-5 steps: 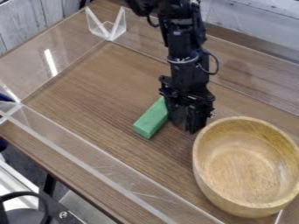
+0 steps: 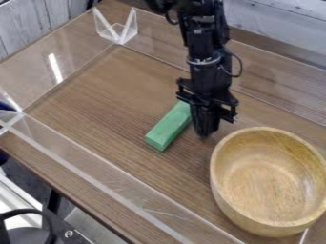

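Observation:
My gripper (image 2: pixel 204 126) is shut, held low over the wooden table at the centre of the camera view, its tip at the right side of a green block (image 2: pixel 167 129). The block lies at a slant on the table, its upper end partly behind the gripper. Whether the fingertips touch it is hard to tell.
A large tan bowl (image 2: pixel 268 181) fills the lower right, close to the gripper. A clear wire-like holder or basket (image 2: pixel 116 27) stands at the back left. The left of the table (image 2: pixel 90 114) is mostly clear. Dark cables show at the bottom left edge.
The gripper has shifted slightly within the same area, its tip now a little higher. The green block has stayed almost in place.

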